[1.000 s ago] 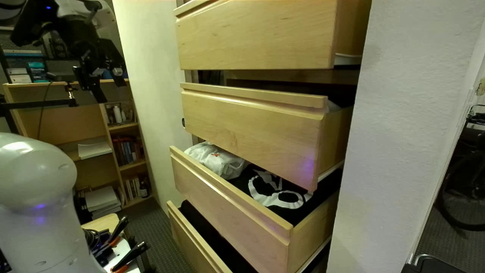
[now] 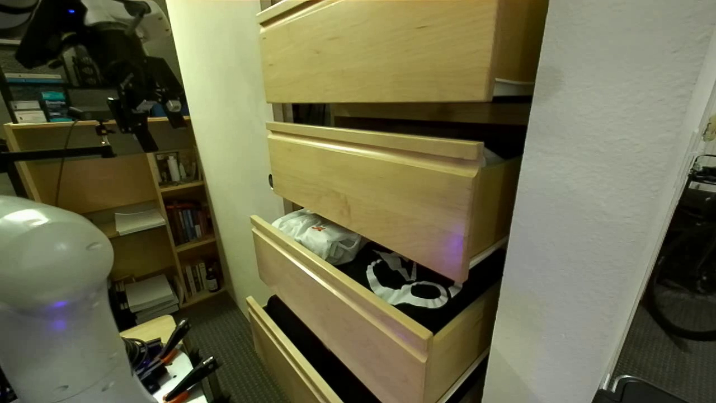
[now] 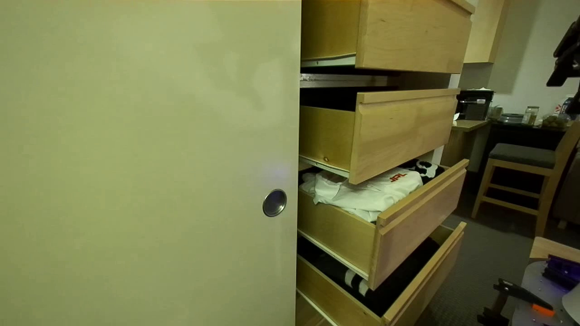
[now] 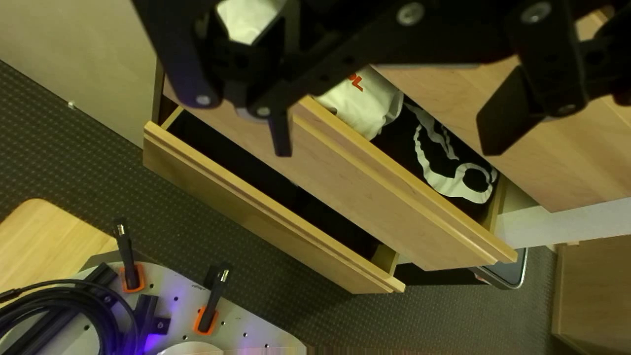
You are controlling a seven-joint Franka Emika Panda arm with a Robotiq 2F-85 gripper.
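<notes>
My gripper point(image 2: 161, 129) hangs in the air at the upper left of exterior view 1, well apart from the drawers. In the wrist view its two fingers point(image 4: 282, 135) stand wide apart, and nothing is held between them. Several wooden drawers are pulled out one above another: an upper one point(image 2: 376, 54), a middle one point(image 2: 369, 181), a lower one point(image 2: 335, 302) and the lowest point(image 2: 285, 356). A white cloth with red letters point(image 3: 369, 190) and a black cloth with a white print point(image 2: 419, 292) lie in the lower drawer. Dark cloth point(image 3: 348, 271) fills the lowest drawer.
A pale sliding panel point(image 3: 147, 163) flanks the drawers on one side, a white wall point(image 2: 597, 168) on the other. The round robot base plate point(image 4: 248, 319) carries clamps and coiled black cable point(image 4: 59, 313). Bare carpet point(image 4: 77, 159) lies before the drawers; a bookshelf point(image 2: 121, 181) stands behind.
</notes>
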